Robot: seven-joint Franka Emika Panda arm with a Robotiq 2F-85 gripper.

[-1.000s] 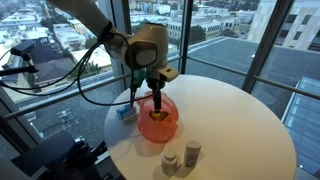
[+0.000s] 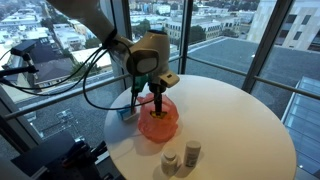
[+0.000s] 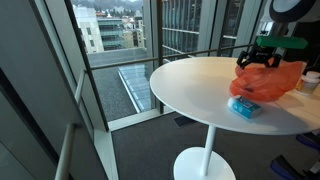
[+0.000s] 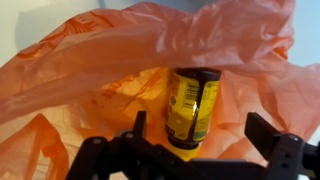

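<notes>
An orange-red plastic bag (image 2: pixel 158 122) lies spread on the round white table, under my gripper (image 2: pixel 157 100). Inside the bag rests a dark bottle with a yellow label (image 4: pixel 190 108), clearest in the wrist view. There my open gripper has one finger on each side of the bottle's lower end, with a gap at both sides. Folds of the bag cross above the bottle's top in that view. From the side, the gripper (image 3: pixel 262 60) reaches down at the bag's upper part (image 3: pixel 270 80).
A blue-and-white box (image 3: pixel 244 107) sits at the table's edge close to the bag. Two small containers, white bottles with caps (image 2: pixel 192 153), stand on the near side. The right part of the white table (image 2: pixel 240 115) is clear.
The gripper has shifted slightly and sits a little lower over the bag than before. The table's other objects have stayed in place.
</notes>
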